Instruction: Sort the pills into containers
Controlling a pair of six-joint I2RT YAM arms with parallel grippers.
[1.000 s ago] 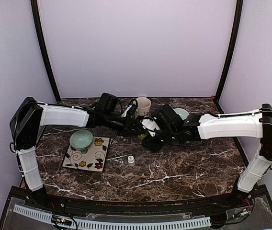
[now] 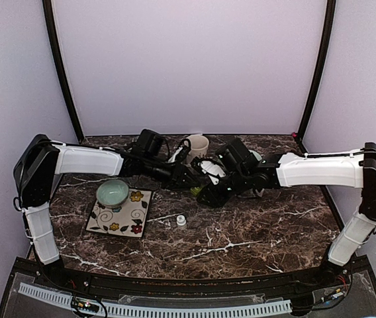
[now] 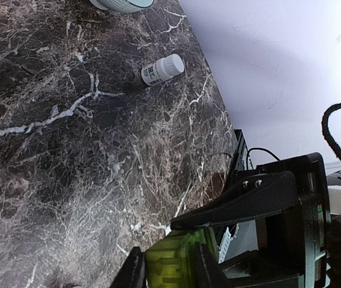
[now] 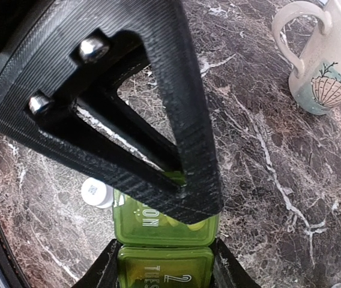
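A green translucent pill case [image 4: 164,264] with printed lettering is between my two grippers at the table's middle. My right gripper [image 2: 204,192] is shut on it. My left gripper [image 2: 189,184] is at the same case from the left; its fingertips are partly hidden, and how far they stand open is unclear. A small white cap or container [image 2: 181,220] stands on the marble below them. The small white container is a white labelled bottle [image 3: 161,70], upright on the table in the left wrist view.
A pale green bowl [image 2: 112,193] sits on a floral square mat [image 2: 133,223] at left. A white mug [image 4: 332,72] stands at the back middle, and another pale dish [image 2: 254,156] at back right, partly hidden. The front of the table is clear.
The right arm has risen slightly toward the back in the top view. The left arm looks nearly still.
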